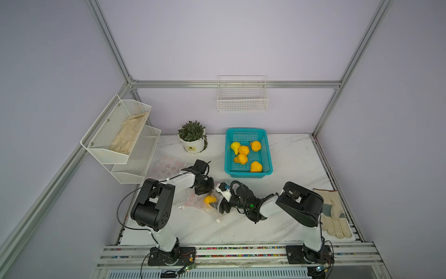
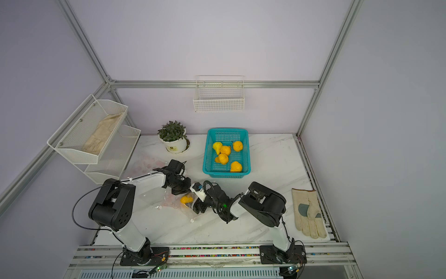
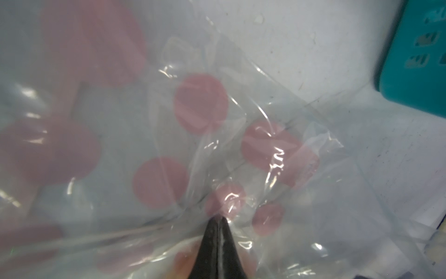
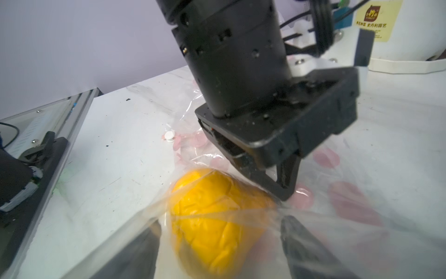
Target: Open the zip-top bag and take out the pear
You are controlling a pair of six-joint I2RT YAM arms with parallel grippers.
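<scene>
A yellow pear (image 4: 216,223) lies inside the clear zip top bag (image 3: 199,107) with pink dots on the table. In the right wrist view, my right gripper is part open, its fingers (image 4: 297,241) on either side of the pear. Film stretches across pear and fingers; which side of each bag layer they are on is unclear. My left gripper is shut low over the bag, close beside the pear. Creases run towards its tips, but I cannot tell whether film is pinched between them.
Behind the grippers stands a teal basket (image 1: 248,175) holding several yellow fruits. A potted plant (image 1: 191,134) is at the back left, and gloves (image 1: 335,216) lie at the right edge. Table space in front of the bag is clear.
</scene>
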